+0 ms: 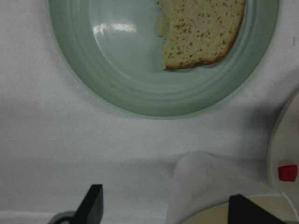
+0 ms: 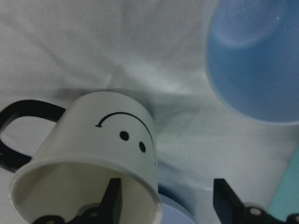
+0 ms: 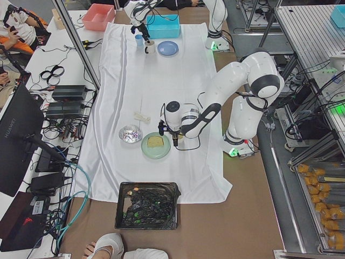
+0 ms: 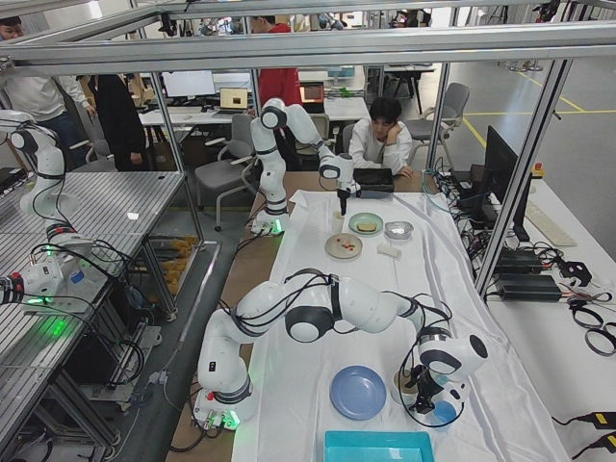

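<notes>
A green plate (image 1: pixel 107 74) with a bread slice (image 1: pixel 201 32) fills the top of the left wrist view. My left gripper stands open over a pale cup (image 1: pixel 196 177), beside a plate with red pieces (image 1: pixel 280 144). In the right wrist view my right gripper is open at a smiley mug (image 2: pixel 93 130), one finger over its opening. A blue cup (image 2: pixel 252 70) lies in view at its upper right.
A blue plate (image 4: pixel 358 393) and turquoise bin (image 4: pixel 377 443) are near the right arm. A foil bowl (image 3: pixel 130 134) sits by the green plate. A black lined bin (image 3: pixel 146 186) stands at the front edge. The cloth's middle is mostly clear.
</notes>
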